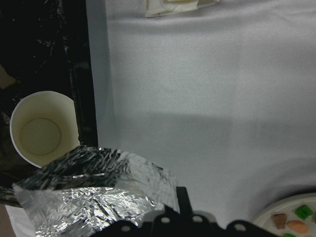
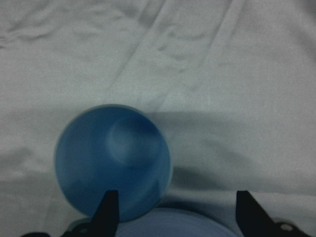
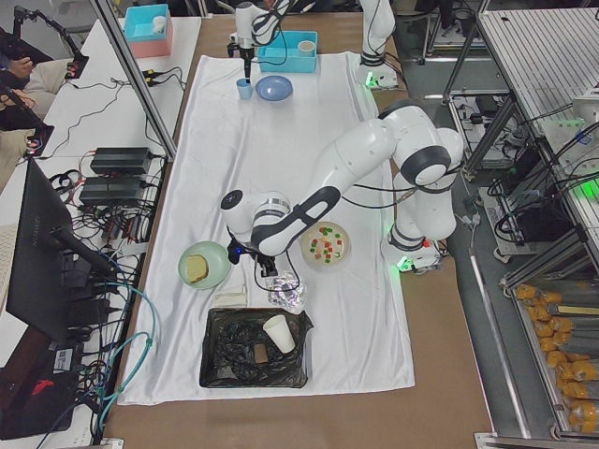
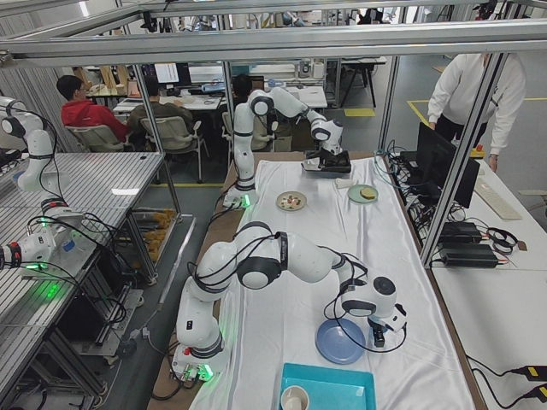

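Note:
Crumpled silver foil [image 1: 98, 212] hangs at my left gripper [image 3: 257, 257], which is shut on it, beside a black-lined bin [image 3: 234, 355] holding a white paper cup [image 3: 279, 332]. My right gripper stands open above a blue cup [image 2: 108, 153], next to a blue plate [image 4: 339, 346].
A green plate [image 3: 217, 267] with a yellow item, a plate of small pieces [image 3: 326, 232] and pale paper [image 3: 229, 297] lie on the white cloth. A turquoise bin [image 3: 288, 65] with a cup stands at the far end. The cloth's middle is clear.

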